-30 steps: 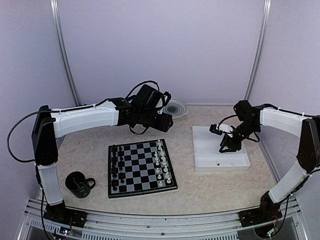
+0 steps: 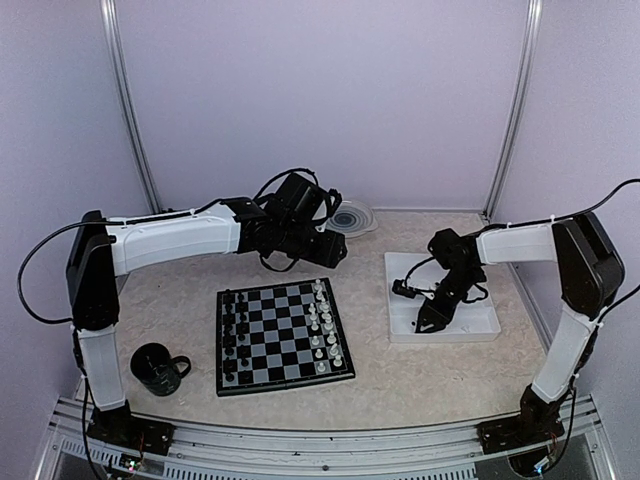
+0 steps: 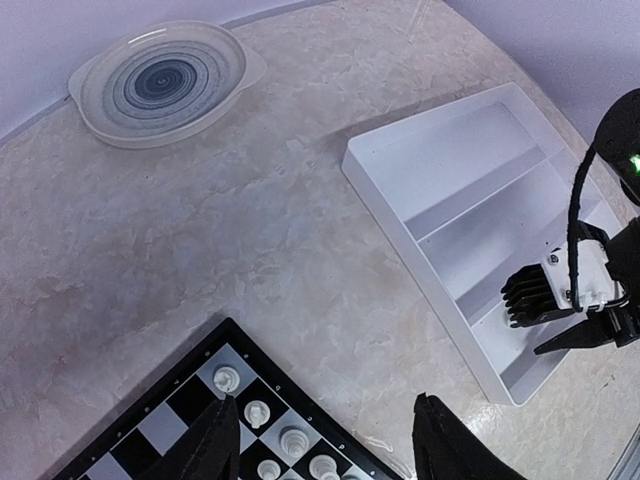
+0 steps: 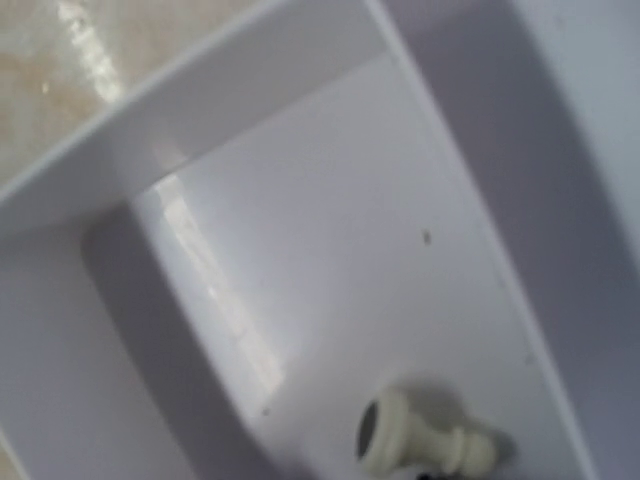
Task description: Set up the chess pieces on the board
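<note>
The chessboard [image 2: 280, 335] holds black pieces along its left and white pieces along its right. A white piece [image 4: 410, 435] lies on its side in the white tray [image 4: 280, 260]. My right gripper is down inside the tray's near compartment, over that piece, its fingers part open; in the right wrist view its fingers are almost out of frame. My left gripper hangs open above the board's back right corner, with nothing between its fingers.
A black mug [image 2: 155, 370] stands at the front left. A shallow plate with a blue centre [image 3: 165, 80] sits at the back. Table surface is clear between board and tray.
My right gripper has moved down and left within the tray, toward its near side where the piece lies. The left arm has barely moved.
</note>
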